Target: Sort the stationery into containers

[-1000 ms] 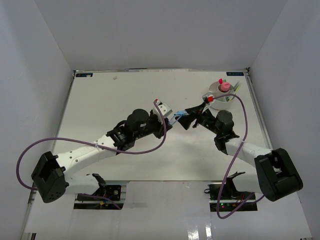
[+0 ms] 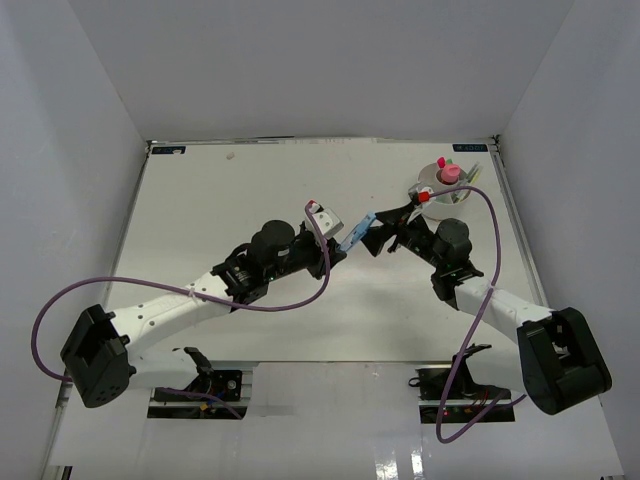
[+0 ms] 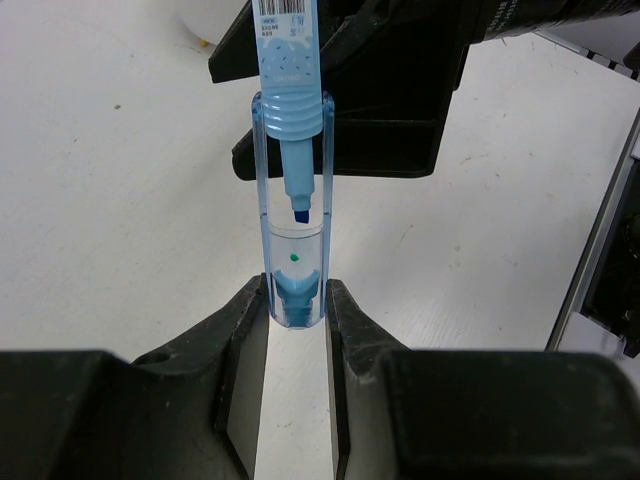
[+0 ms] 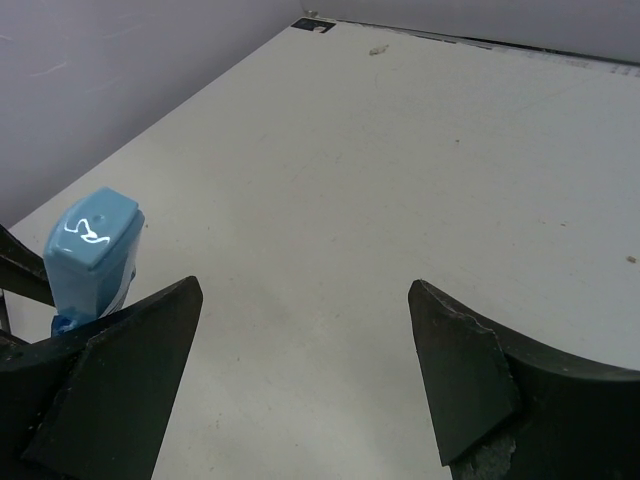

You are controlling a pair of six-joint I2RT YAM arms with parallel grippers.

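A light blue marker [image 2: 357, 231] stands in a clear cap, its dark blue tip showing inside the cap in the left wrist view. My left gripper is shut on the closed end of that clear cap [image 3: 295, 255]. Close to the marker's body, my right gripper is open, with only bare table seen between its fingers. In the right wrist view the marker's blue end [image 4: 95, 235] shows at the left, outside the gap between those fingers. Behind the marker in the left wrist view are the right gripper's dark fingers [image 3: 390, 145].
White round containers [image 2: 437, 207] at the table's back right hold pink items [image 2: 450, 174] and some slim pens [image 2: 474, 172]. The rest of the white table [image 2: 220, 200] is largely clear, apart from small specks. Grey walls enclose the back and sides.
My right gripper has drawn slightly to the right. The marker's body has swung from lying toward the right gripper to a line with its cap. My left arm has barely moved.
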